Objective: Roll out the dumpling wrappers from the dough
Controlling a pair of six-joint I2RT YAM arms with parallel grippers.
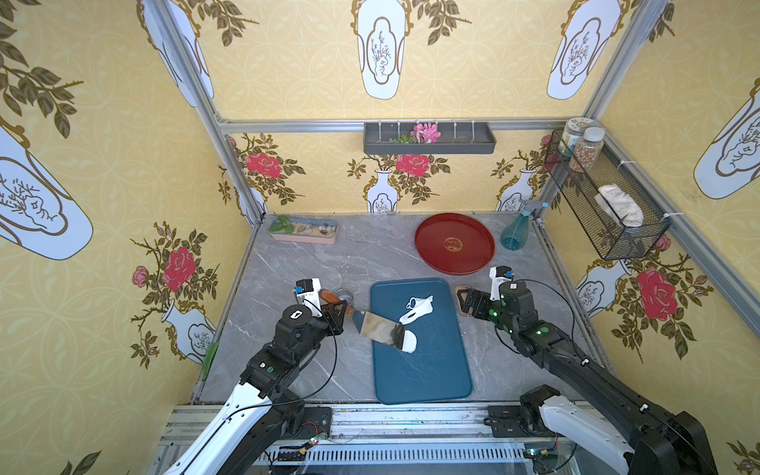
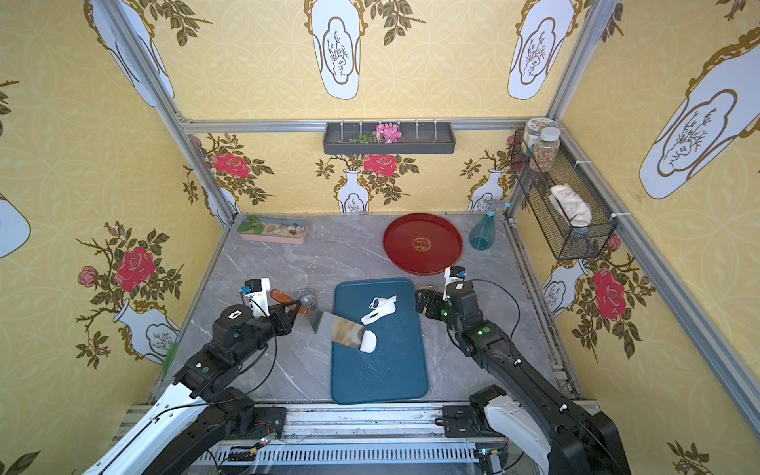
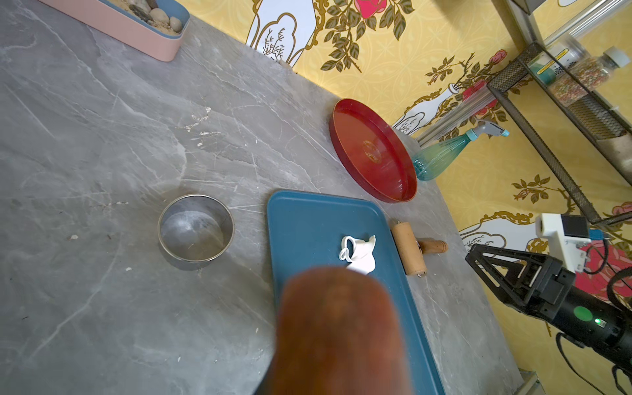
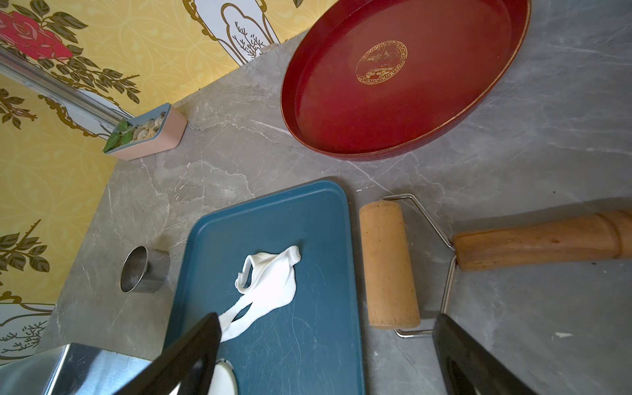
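Observation:
My left gripper (image 1: pixel 339 316) is shut on the brown wooden handle (image 3: pixel 339 329) of a flat metal scraper. The scraper's blade (image 1: pixel 378 328) slants over the left edge of the blue tray (image 1: pixel 419 376) and overlaps a round white wrapper (image 1: pixel 409 342). Whether the wrapper rests on the blade or under it cannot be told. Behind it on the tray lies an irregular white dough scrap (image 4: pixel 273 286) with a hole. My right gripper stands open with nothing between its fingers. It is close to the tray's right edge, near a wooden rolling pin (image 4: pixel 389 266) lying on the table.
A metal ring cutter (image 3: pixel 196 228) stands left of the tray. Behind the tray is a round red tray (image 1: pixel 453 244), with a spray bottle (image 1: pixel 514 231) to its right. A pink planter (image 1: pixel 303 230) sits at the back left. The table's left-middle is mostly clear.

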